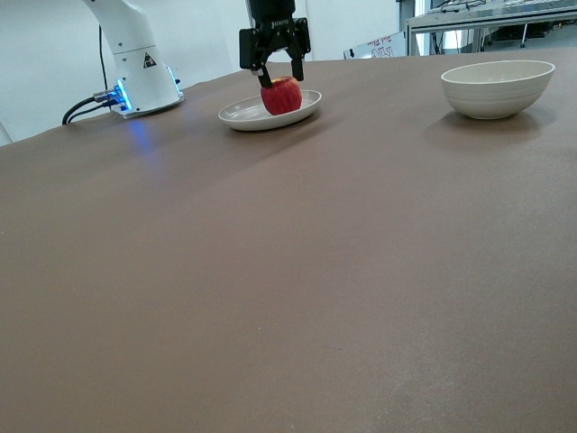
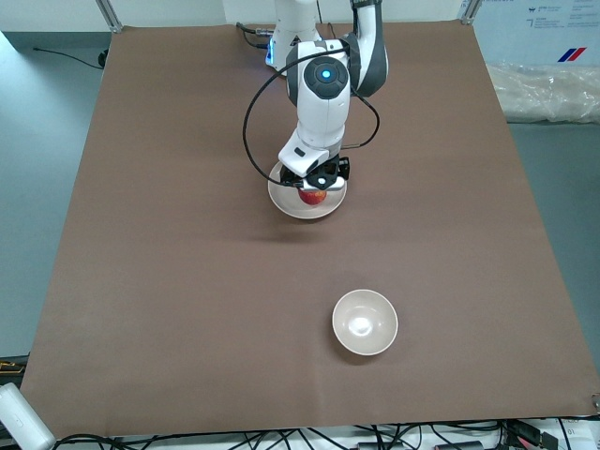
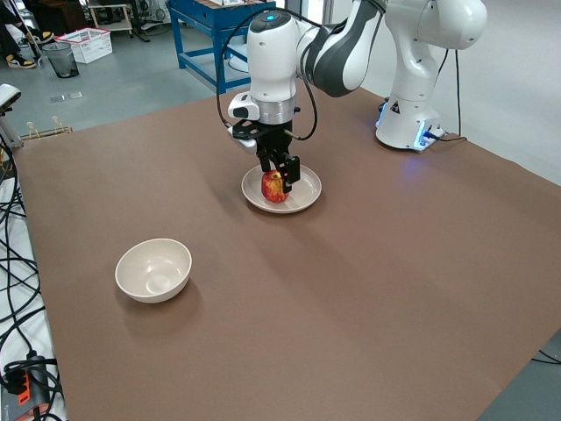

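Note:
A red apple (image 2: pixel 312 197) (image 1: pixel 281 97) (image 3: pixel 273 189) sits on a shallow white plate (image 2: pixel 281 200) (image 1: pixel 242 117) (image 3: pixel 307 195). My black gripper (image 1: pixel 280 74) (image 3: pixel 279 175) hangs right over the apple, fingertips at its upper part; in the top view the fingers stand apart, and whether they touch the apple is unclear. In the left view the arm hides much of the gripper and apple. An empty white bowl (image 2: pixel 365 322) (image 1: pixel 496 90) (image 3: pixel 152 269) stands apart from the plate, toward the table edge opposite my arm's base.
The brown table (image 2: pixel 206 272) is otherwise clear. Cables and equipment (image 3: pixel 26 386) lie beyond its edge near the bowl. My arm's base (image 3: pixel 408 123) stands at the other end with cables beside it.

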